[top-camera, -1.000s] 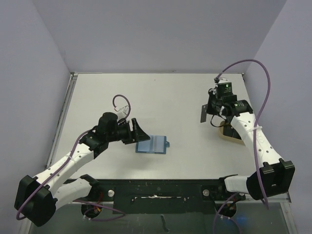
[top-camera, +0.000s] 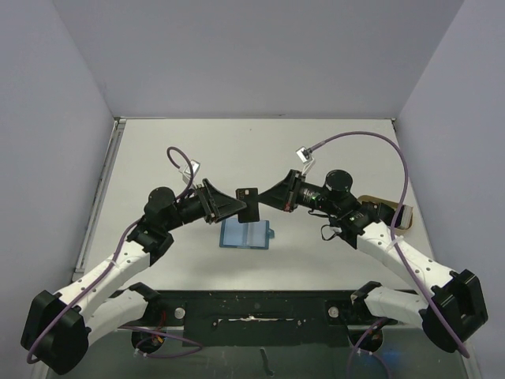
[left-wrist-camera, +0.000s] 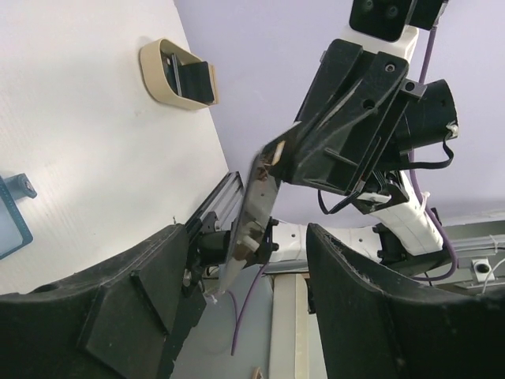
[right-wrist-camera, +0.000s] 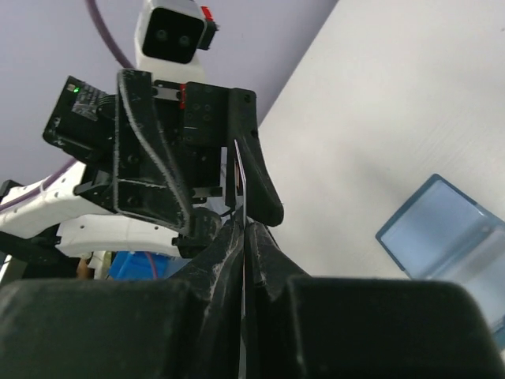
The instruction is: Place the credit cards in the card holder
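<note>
A dark card (top-camera: 247, 205) hangs upright between the arms, over the blue card holder (top-camera: 243, 237). My right gripper (top-camera: 265, 197) is shut on it, as the thin edge in the right wrist view shows. In the left wrist view the card (left-wrist-camera: 256, 205) stands between the spread fingers of my left gripper, which is open around its near end. The holder (left-wrist-camera: 9, 221) is partly seen at the left edge of that view.
A tan box (left-wrist-camera: 158, 71) with dark cards inside stands at the right of the table, partly behind my right arm in the top view. The back of the white table (top-camera: 221, 142) is clear.
My right gripper has carried the card leftward from near the tan box to the middle. My left gripper has moved slightly up and now meets the card.
</note>
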